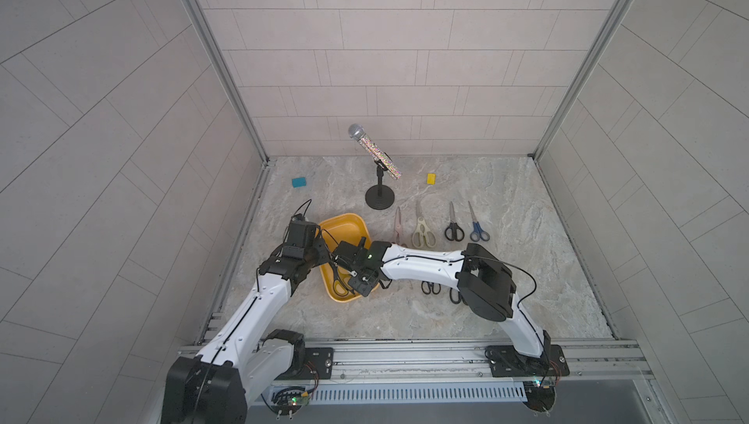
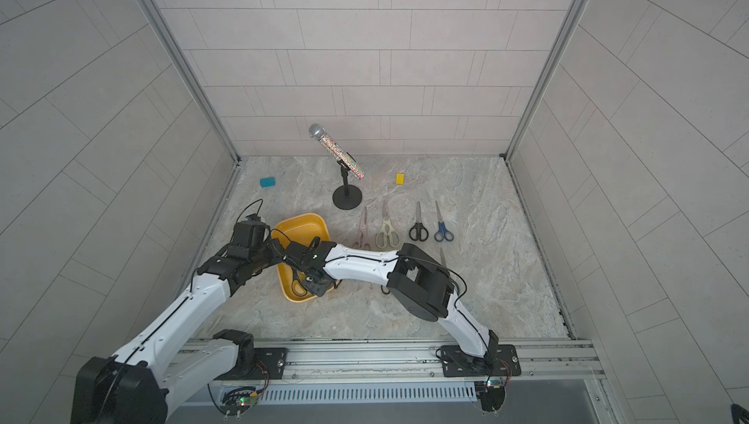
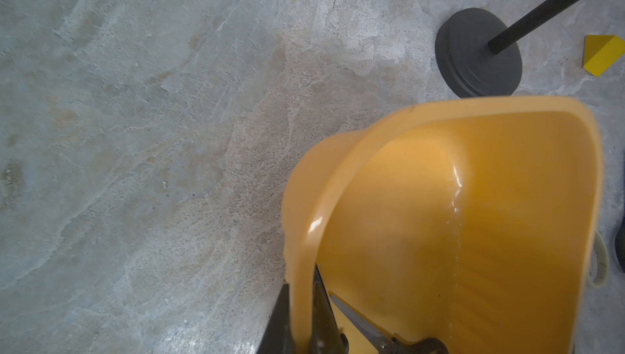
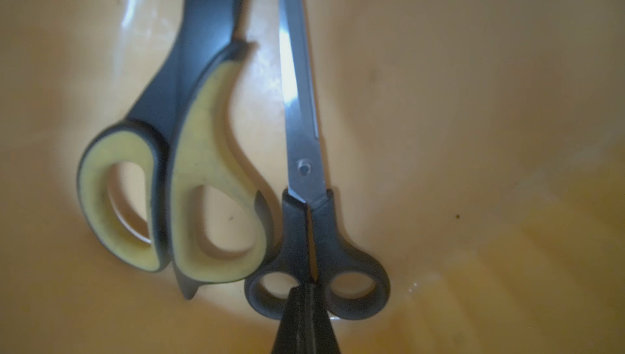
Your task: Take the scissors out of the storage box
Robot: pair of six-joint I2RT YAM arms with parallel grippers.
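Note:
The yellow storage box point(image 3: 416, 109) stands at the left of the table. My left gripper is shut on its left rim, one finger outside the wall and one inside. Two pairs of scissors lie in the box: yellow-and-black scissors point(image 4: 215, 119) and, to their right in the right wrist view, black-handled scissors point(image 4: 304, 132). My right gripper is shut, its tips over the handles of the black-handled pair, between the two rings. Nothing shows between those fingers. From above, the right arm covers part of the box.
Several scissors lie right of the box, among them a blue-handled pair point(image 1: 478, 230), a black pair point(image 1: 453, 229) and a cream pair point(image 1: 422, 235). A microphone stand point(image 1: 380, 196) is behind the box. A blue block point(image 1: 299, 182) and a yellow block point(image 1: 430, 179) lie farther back.

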